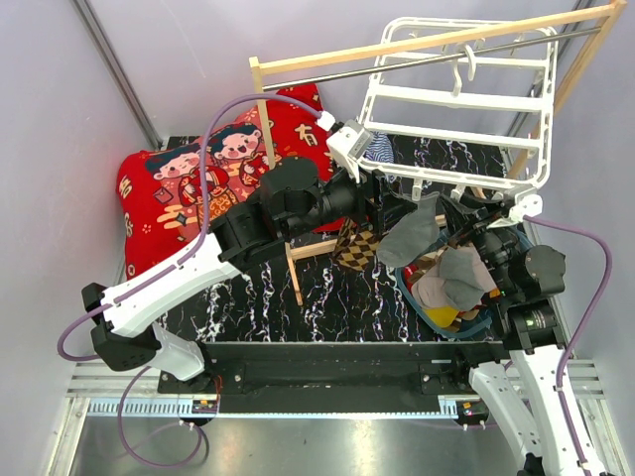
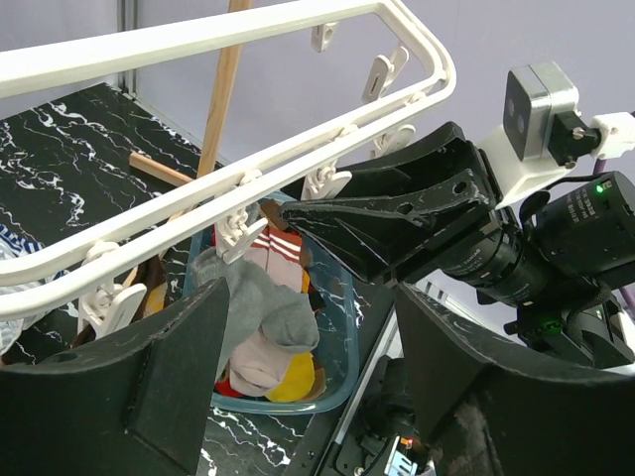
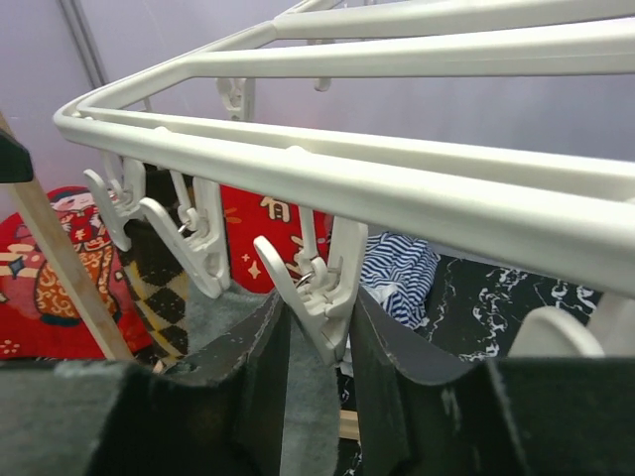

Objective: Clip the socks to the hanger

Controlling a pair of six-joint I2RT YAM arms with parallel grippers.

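The white clip hanger (image 1: 456, 94) hangs from the wooden rack, clips along its lower rail. A grey sock (image 1: 407, 236) and a checked sock (image 1: 354, 248) hang below its near edge. My left gripper (image 1: 392, 208) stands open beside the rail, its fingers framing the clips in the left wrist view. My right gripper (image 1: 456, 213) is at a clip (image 3: 322, 307) right of them; in the right wrist view its fingertips sit close around that clip's lower end, and whether they grip it is unclear.
A blue basket (image 2: 342, 367) of socks stands below the hanger. Red cushions (image 1: 189, 198) and a striped item (image 3: 397, 278) lie behind on the dark marble surface.
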